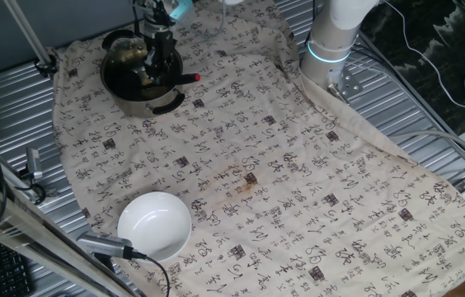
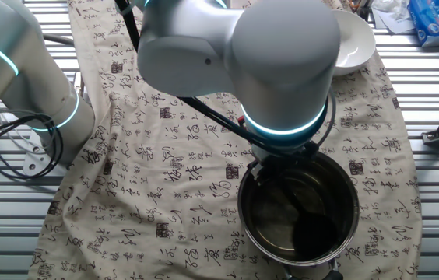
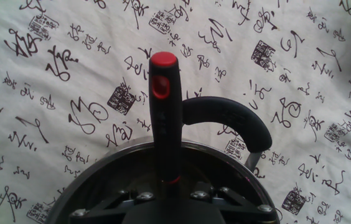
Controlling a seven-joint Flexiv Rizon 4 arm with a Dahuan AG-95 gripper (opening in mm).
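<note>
A steel pot [image 1: 138, 108] with black side handles stands at the back left of the cloth. In it rests a dark utensil, its black red-tipped handle [image 3: 165, 118] leaning out over the rim. The utensil's dark broad head [image 2: 314, 235] lies inside the pot in the second exterior view. My gripper [image 1: 155, 76] points down into the pot, close by the handle's lower part. From the wrist, the handle rises in front of the gripper's linkage; the fingertips are hidden, so whether they grip it cannot be seen.
An empty white bowl [image 1: 155, 224] stands at the front left of the cloth. Beside it are a grey camera [image 1: 105, 245] and its cable. The pot's curved black side handle [image 3: 231, 118] sits right of the utensil handle. Mid-cloth is clear.
</note>
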